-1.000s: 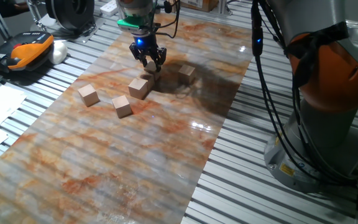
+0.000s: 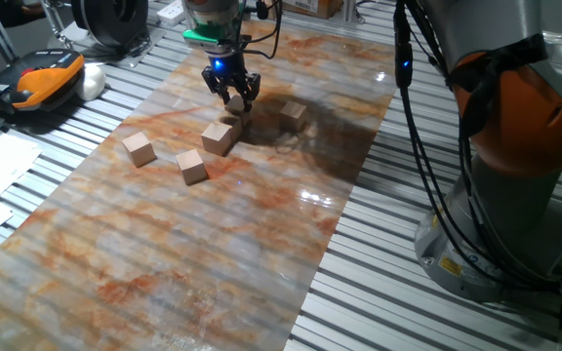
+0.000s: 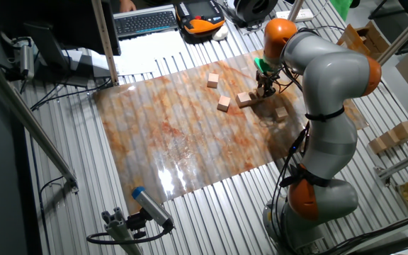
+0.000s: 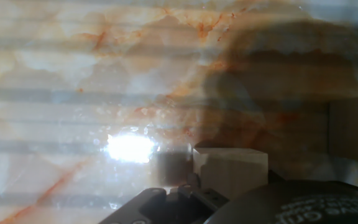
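Note:
My gripper (image 2: 240,97) points down at the far part of the marbled sheet. Between its fingertips in exterior view 1 shows a wooden block (image 2: 236,103); whether the fingers press on it is too small to tell. Just in front and below sit a partly hidden block (image 2: 233,123) and a fully visible wooden block (image 2: 216,138), close together. In exterior view 2 the gripper (image 3: 265,91) stands beside the block (image 3: 243,99). The wrist view has a block (image 4: 230,169) near the dark fingers (image 4: 151,205), whose tips are partly cut off.
Loose blocks lie apart on the sheet: one to the left (image 2: 139,148), one in front (image 2: 191,167), one to the right (image 2: 293,117) in the arm's shadow. The near sheet (image 2: 164,263) is bare. An orange-black device (image 2: 37,83) rests beyond its left edge.

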